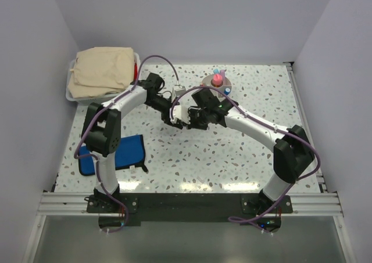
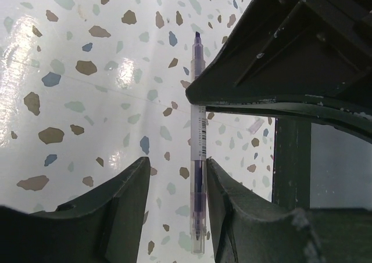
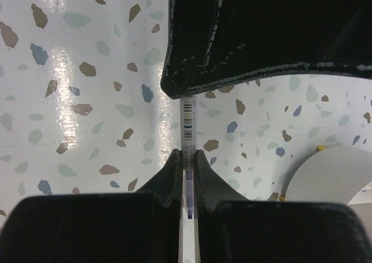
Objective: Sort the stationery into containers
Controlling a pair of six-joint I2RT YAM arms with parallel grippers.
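A slim clear pen with a barcode label and purplish ends runs between my two grippers, above the table middle. My right gripper is shut on the pen, its purple end showing past the fingers. In the left wrist view, my left gripper has a clear gap between its fingers, with the pen's capped end between them, close to the right-hand finger. The other arm's dark gripper body covers part of the pen in each wrist view. From the top, both grippers meet and the pen is hardly visible.
A round holder with pink and blue items stands at the back. A small white box lies nearby. At back left is a white bin with tan cloth over it; a blue pouch lies front left. Table space at right is clear.
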